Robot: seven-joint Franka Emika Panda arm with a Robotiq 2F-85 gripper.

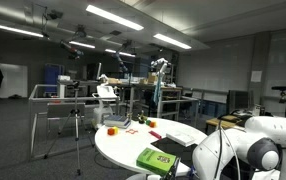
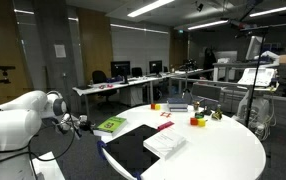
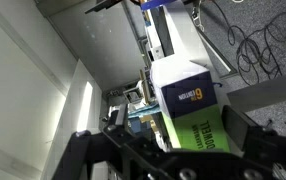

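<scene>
A green box point(image 2: 111, 125) lies near the edge of the round white table point(image 2: 223, 155), on the arm's side. In the wrist view the green box point(image 3: 198, 125) shows end-on with a dark printed label, below and between my fingers' line of sight. My gripper is open, its dark fingers spread to both sides of the box in that view; whether they touch it cannot be told. Exterior view 1 has the green box point(image 1: 158, 160) at the table's near edge, with the gripper low beside it and partly out of frame.
A white book point(image 2: 164, 144) and a black mat point(image 2: 129, 153) occupy the table's near side. A red object point(image 2: 165, 126) and red-yellow blocks point(image 2: 198, 122) sit farther off. A tripod point(image 1: 77, 130) stands left of the table. Bare tabletop lies at the right in exterior view 2.
</scene>
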